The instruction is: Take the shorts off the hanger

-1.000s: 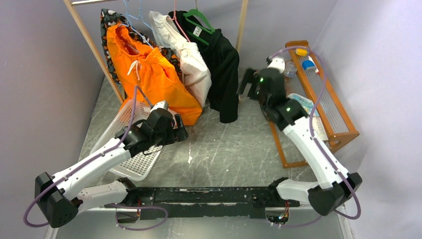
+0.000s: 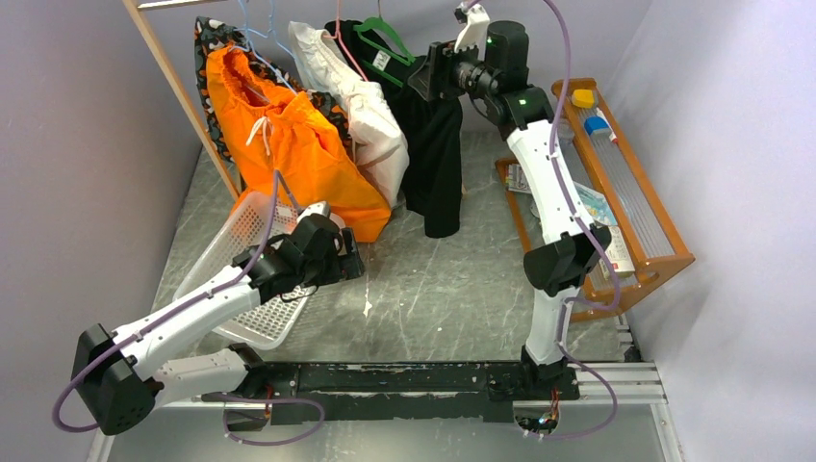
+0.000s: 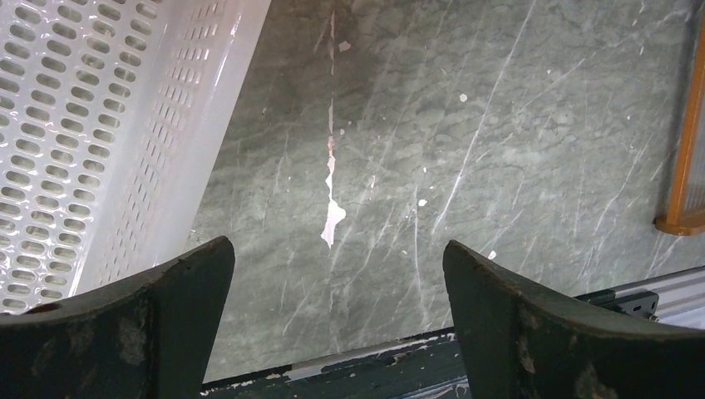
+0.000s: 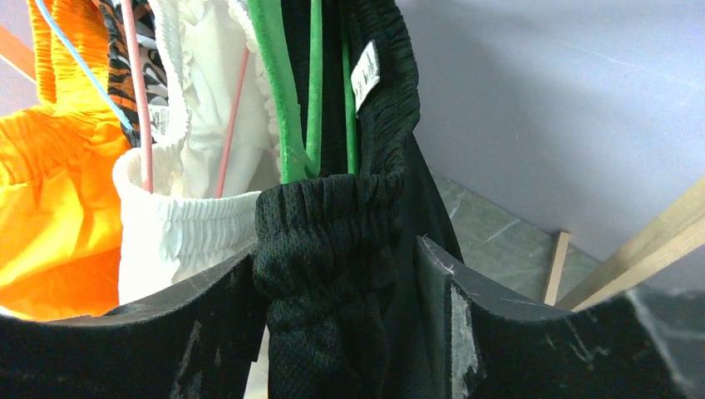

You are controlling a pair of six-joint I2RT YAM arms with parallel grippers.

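Black shorts [image 2: 433, 164] hang on a green hanger [image 4: 283, 100] among other garments. My right gripper [image 2: 423, 77] is at their waistband; in the right wrist view the gathered black waistband [image 4: 324, 216] lies between its part-open fingers, and I cannot tell whether they grip it. My left gripper is open over the grey floor beside the white perforated basket [image 2: 269, 318], with nothing between its fingers.
Orange shorts [image 2: 289, 164], white shorts [image 2: 375, 135] and patterned shorts hang left of the black pair. A wooden shelf [image 2: 654, 260] stands at the right. The middle floor is clear.
My right arm has swung up and leftward from beside the shelf to the black shorts' waistband. My left arm has shifted very slightly.
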